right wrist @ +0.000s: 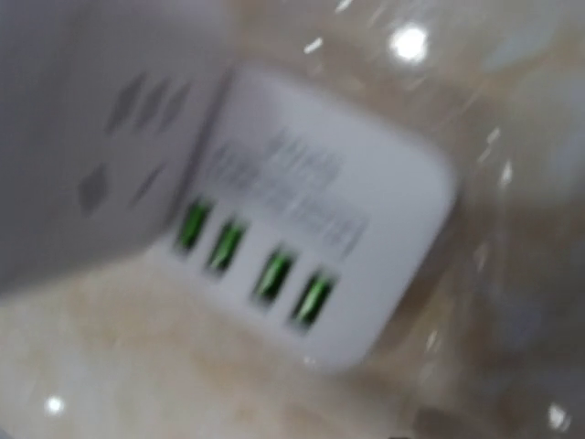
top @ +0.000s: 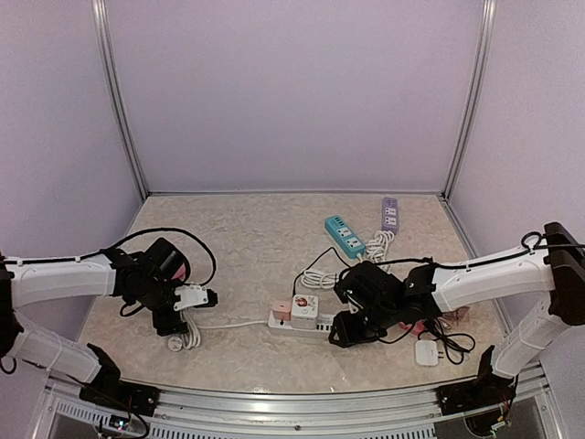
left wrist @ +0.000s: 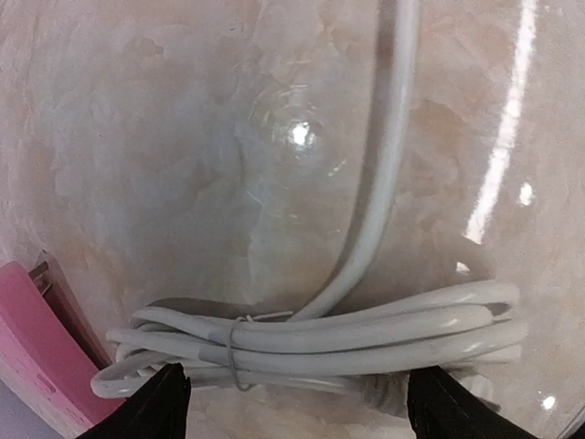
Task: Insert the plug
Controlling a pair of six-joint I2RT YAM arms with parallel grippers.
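Note:
A white power strip (top: 320, 333) lies on the table's front middle, bearing a pink plug (top: 281, 312) and a white cube plug (top: 303, 313). In the blurred right wrist view, the strip's end (right wrist: 366, 192) shows several green USB ports, beside the slotted white cube (right wrist: 73, 137). My right gripper (top: 342, 335) is low at the strip's right end; its finger opening does not show. My left gripper is open over the strip's bundled white cable (left wrist: 366, 337), its fingertips apart. Whether they touch the cable is unclear.
Another pink plug (left wrist: 46, 352) lies behind the cable bundle. A white charger (top: 427, 353) and black cable (top: 454, 343) lie front right. Teal (top: 344, 236) and purple (top: 390, 214) strips lie at the back right. The back left table is clear.

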